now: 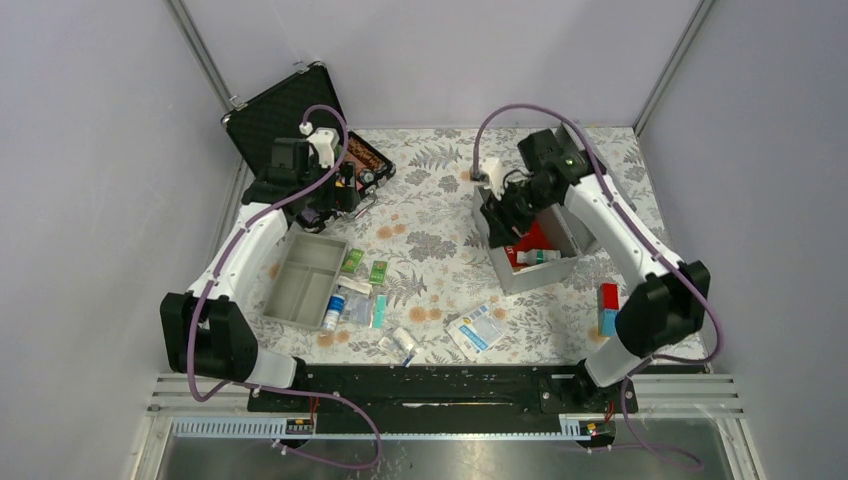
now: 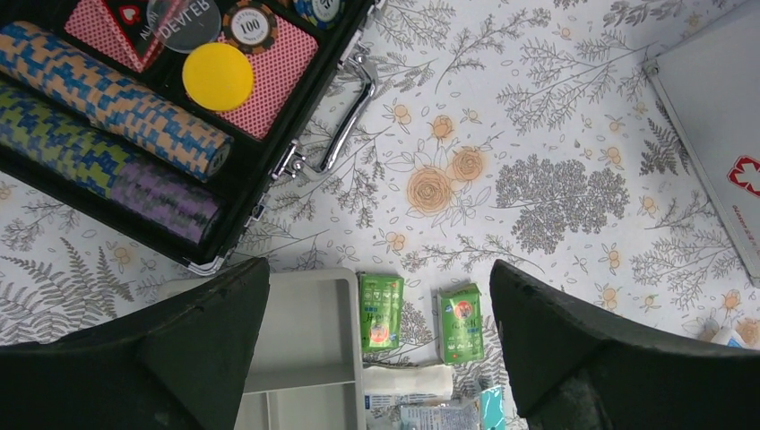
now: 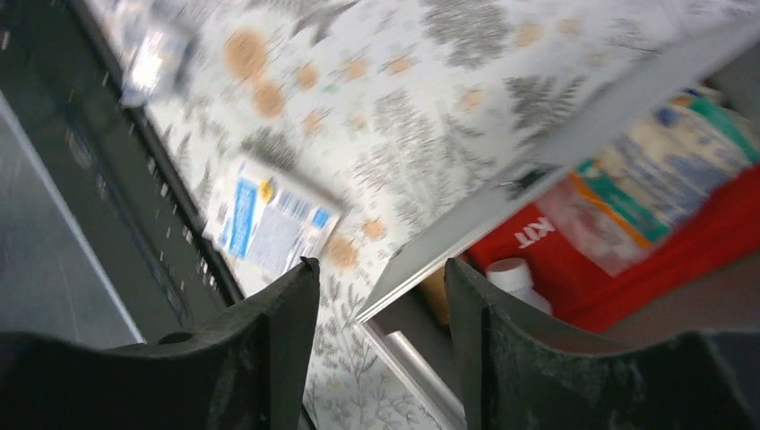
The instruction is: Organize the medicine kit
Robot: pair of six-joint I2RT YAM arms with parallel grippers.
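The grey medicine box point(image 1: 535, 275) stands on the right with lid up, holding a red first aid pouch point(image 1: 530, 238), a white bottle point(image 1: 540, 256) and packets. My right gripper is open over its near side, blurred in its own view, with nothing clearly held. My left gripper is open over the black case at the left, nothing between its fingers. The grey tray point(image 1: 285, 310) lies front left, beside green packets point(image 2: 462, 327), a blue-white bottle point(image 1: 333, 312) and small bags point(image 1: 358, 311).
A black case point(image 1: 262, 110) of chips sits back left. A white packet point(image 1: 476, 329) and small items point(image 1: 400, 346) lie at the front edge, a red-blue box point(image 1: 608, 310) at the right. The middle cloth is largely clear.
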